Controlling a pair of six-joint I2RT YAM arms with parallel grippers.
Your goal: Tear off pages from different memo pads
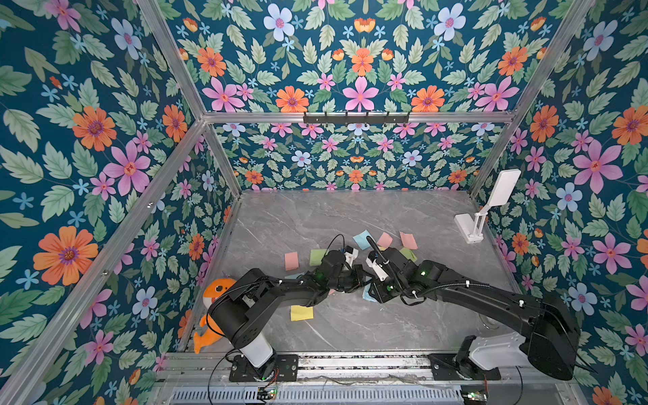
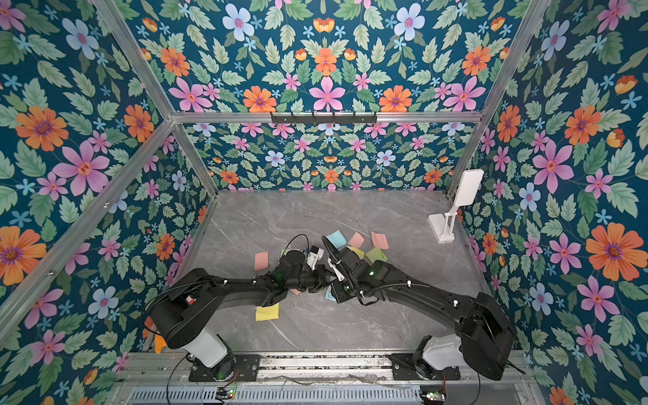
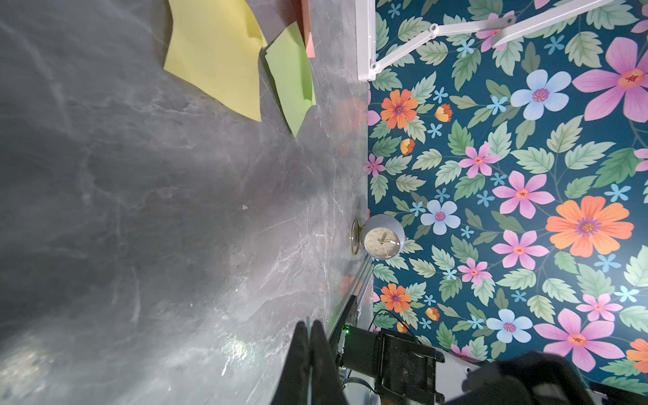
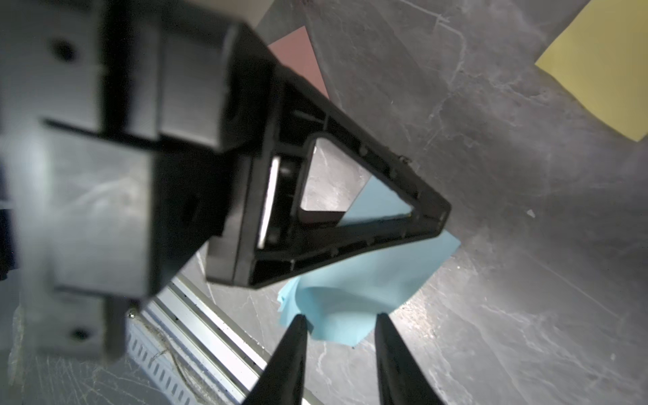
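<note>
In the right wrist view, a light blue memo sheet (image 4: 378,276) is held bent above the table by my left gripper, one edge curled up. Part of it is hidden behind the black frame of my left gripper. That gripper is shut, its fingertips together; nothing thick shows between them. My right gripper has its fingers apart, with the blue sheet's curled lower end beyond the gap. In the top left view the two grippers come close together over the blue sheet (image 1: 368,295). A yellow sheet (image 3: 216,50) and a green sheet (image 3: 291,77) curl up from the table in the left wrist view.
Pink (image 1: 291,261), yellow (image 1: 301,312) and blue (image 1: 363,239) papers are scattered around the arms. A white lamp (image 1: 470,227) stands at the right, an orange plush toy (image 1: 216,290) at the left. The table's back part is clear.
</note>
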